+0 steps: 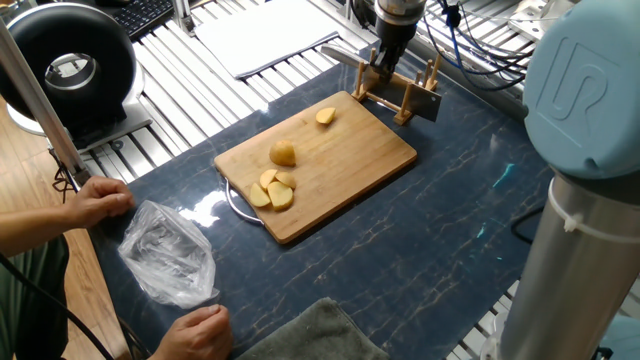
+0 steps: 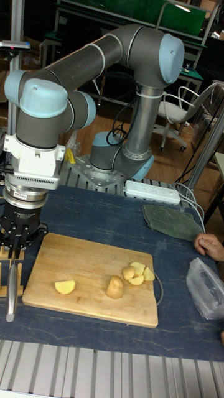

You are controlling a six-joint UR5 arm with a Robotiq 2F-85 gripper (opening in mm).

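Observation:
A knife with a silver handle [image 1: 343, 55] and a broad grey blade [image 1: 425, 103] rests across a small wooden stand [image 1: 403, 117] at the table's far edge. Directly over the knife, pointing down, is my gripper [image 1: 383, 72]; its fingertips reach the stand, and whether they are closed around the knife is hidden. From the other side, the silver handle [image 2: 11, 291] sticks out below the gripper [image 2: 13, 250]. The wooden cutting board [image 1: 350, 165] carries a larger potato piece [image 1: 283, 153], a lone wedge [image 1: 325, 116] and a cluster of several cut pieces [image 1: 280, 194].
A person's hands [image 1: 103, 199] rest by a crumpled clear plastic bag [image 1: 168, 255] at the table's near left. A grey-green cloth [image 2: 171, 221] and a white power strip [image 2: 152, 192] lie near the arm's base. Dark table surface right of the board is clear.

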